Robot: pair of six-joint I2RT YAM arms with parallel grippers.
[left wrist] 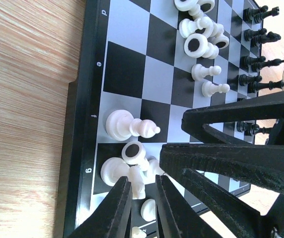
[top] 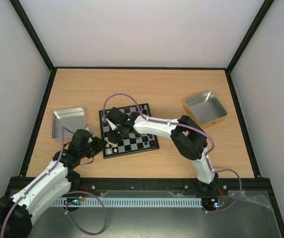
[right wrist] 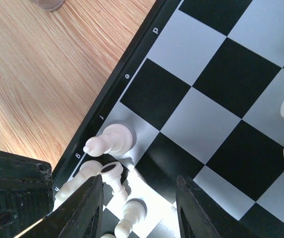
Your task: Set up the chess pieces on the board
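The checkered board [top: 141, 144] lies mid-table with white pieces and black pieces on it. My left gripper is low over the board's left edge, its fingers around a white piece [left wrist: 138, 181]; whether it grips it is unclear. A white bishop-like piece [left wrist: 122, 124] stands just beside. My right gripper hangs over the same corner, fingers apart on either side of white pieces below, such as a small pawn [right wrist: 127, 223]. Black pieces [left wrist: 261, 63] stand along the far side.
A metal tray [top: 68, 114] sits left of the board, and a box [top: 204, 106] at back right. Both arms crowd closely over the board's left part.
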